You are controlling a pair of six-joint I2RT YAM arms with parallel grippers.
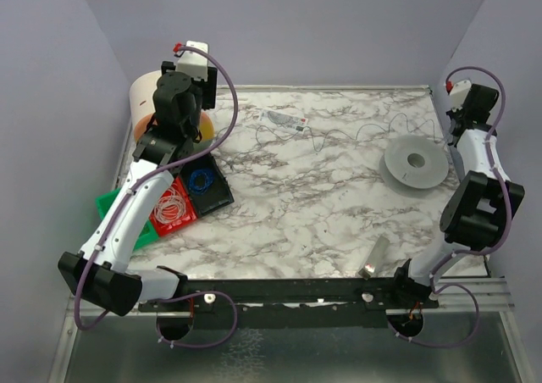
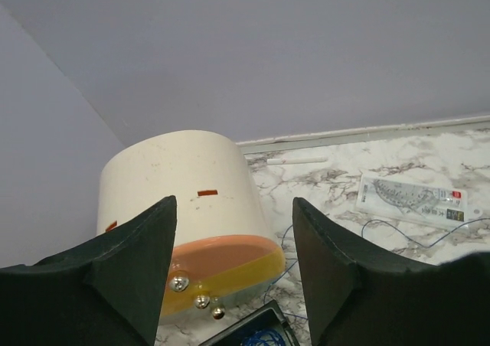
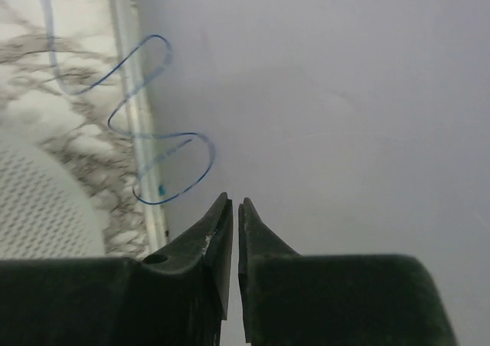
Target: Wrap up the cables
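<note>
A thin blue cable runs in loose waves across the back of the marble table towards the right edge. In the right wrist view the cable loops ahead of the fingertips, clear of them. My right gripper is narrowly open at the right wall, with nothing seen between its fingers. My left gripper is part open and empty, facing a cream rounded holder with an orange and yellow front at the back left. A coiled blue cable lies in a black tray.
A red tray holds a pale coil, with a green tray beside it. At the right lies a white round disc. A metal piece is near the front edge. The table's middle is clear.
</note>
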